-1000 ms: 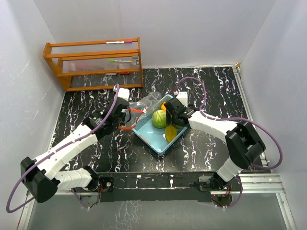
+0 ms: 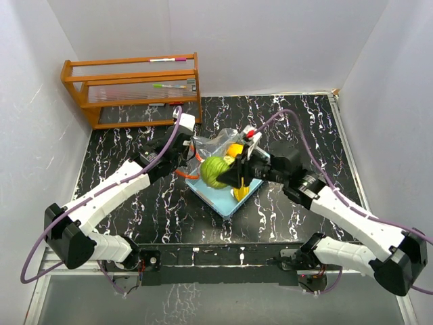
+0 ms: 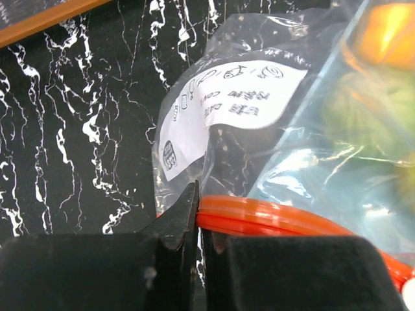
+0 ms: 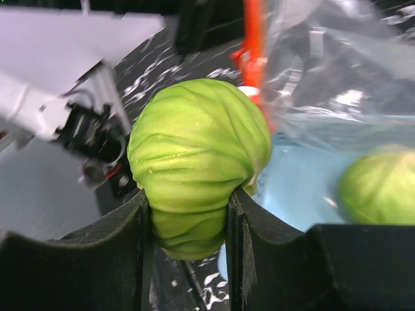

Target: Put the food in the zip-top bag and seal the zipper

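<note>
In the right wrist view my right gripper has a ridged green cabbage (image 4: 198, 142) between its fingers. It is raised off the tray, close to the bag mouth in the top view. My left gripper is shut at the orange zip rim (image 3: 272, 216) of the clear zip top bag (image 3: 227, 152), holding that edge. The bag mouth stands apart around its orange strips. A light blue tray (image 2: 220, 201) holds an orange fruit (image 2: 235, 149), a yellow item (image 2: 241, 192) and a pale green round item (image 4: 382, 188), partly hidden by the held cabbage from above.
A wooden rack (image 2: 95, 105) with pens on it stands at the back left. Bare black marbled table (image 2: 298, 223) lies right of the tray and along the front. The bag lies partly against the tray's left side.
My right gripper has lifted the cabbage out of the tray's right side and swung left over the tray to the bag. The left arm has shifted slightly right and up with the rim.
</note>
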